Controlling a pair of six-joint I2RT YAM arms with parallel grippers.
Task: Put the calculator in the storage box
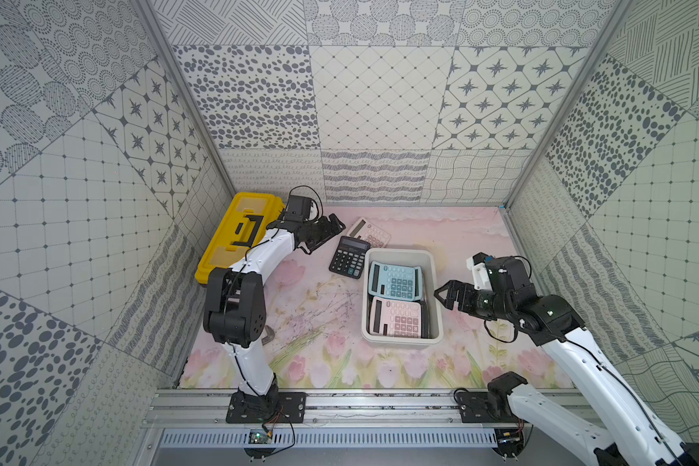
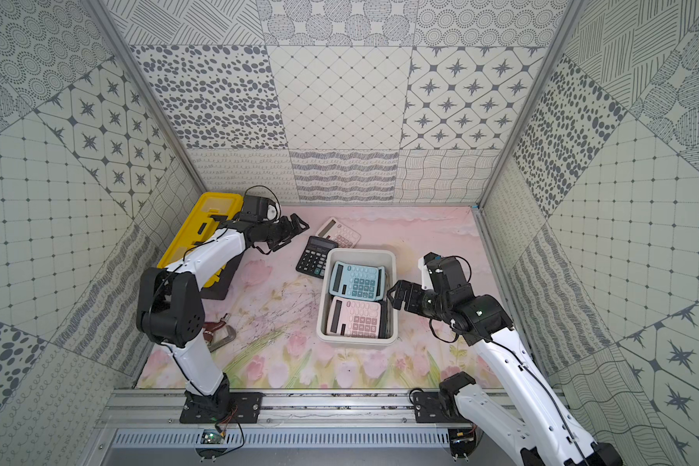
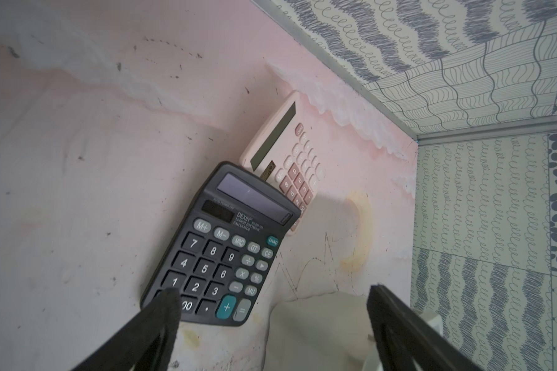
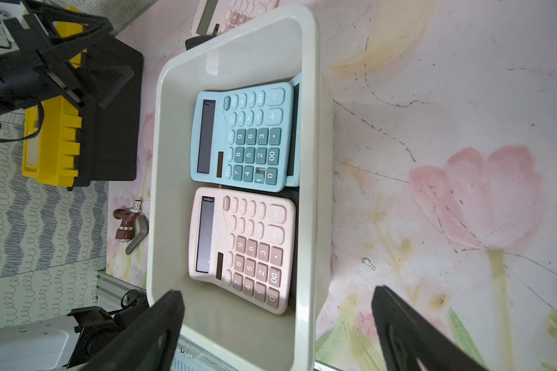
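A black calculator [image 3: 222, 247] lies flat on the table, overlapping the lower edge of a pink calculator [image 3: 287, 157]. Right beside them stands the cream storage box [image 1: 438, 330]. Inside it a blue calculator [image 4: 244, 136] and a pink calculator [image 4: 241, 247] lie face up, with more calculators partly hidden underneath. My left gripper [image 1: 327, 226] is open and empty, above the table just left of the two loose calculators. The right gripper [image 2: 408, 295] is also open with nothing between its fingers, by the box's right wall.
A yellow-topped toolbox [image 1: 221, 248] stands at the far left, under the left arm. Near the front left lies a small dark red and metal object [image 2: 219, 334]. Free table surface stretches behind the box and to its right.
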